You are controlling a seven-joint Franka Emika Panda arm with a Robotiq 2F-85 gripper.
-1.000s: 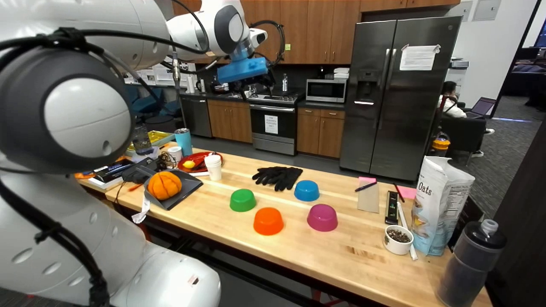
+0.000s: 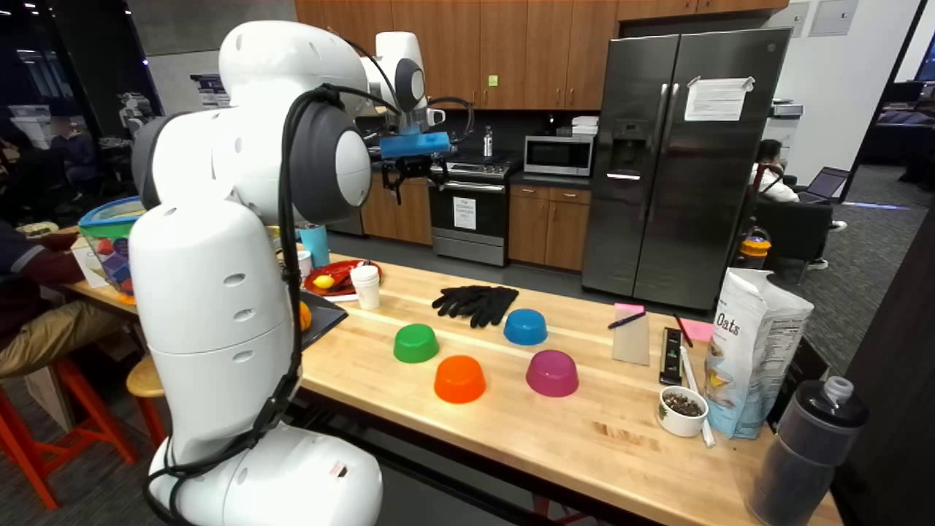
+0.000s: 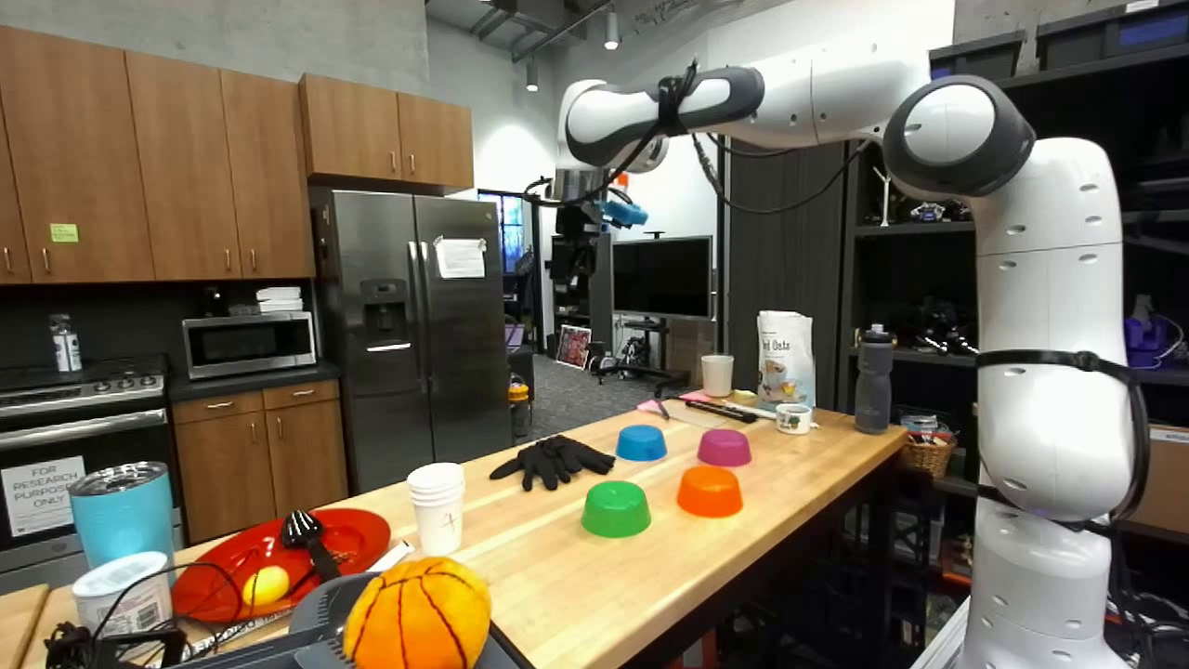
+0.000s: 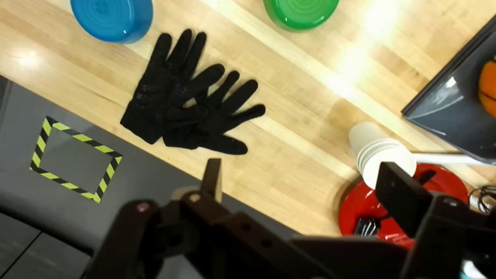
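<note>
High above the table, my gripper stands open, its two dark fingers wide apart and nothing between them. Below it in the wrist view lie black gloves [image 4: 186, 102], well clear of the fingers. Four upturned bowls rest on the wood: a green bowl [image 2: 416, 342], an orange bowl [image 2: 460, 378], a blue bowl [image 2: 526, 327] and a purple bowl [image 2: 552, 372]. Stacked white paper cups [image 3: 437, 507] stand beside a red plate [image 3: 368, 535], which carries a yellow ball [image 3: 266, 585] and a black utensil [image 3: 307, 537].
A dark dustpan [image 4: 446, 97] holds an orange plush ball [image 3: 418, 613] at one end. Toward the other end are an oats bag [image 2: 755, 351], a small bowl of dark bits [image 2: 681, 411] and a grey bottle [image 2: 806, 456]. The front middle of the table holds the orange and purple bowls.
The arm has swung back and more upright in exterior view 1, with the gripper shifted slightly. The visible tabletop things keep their places.
</note>
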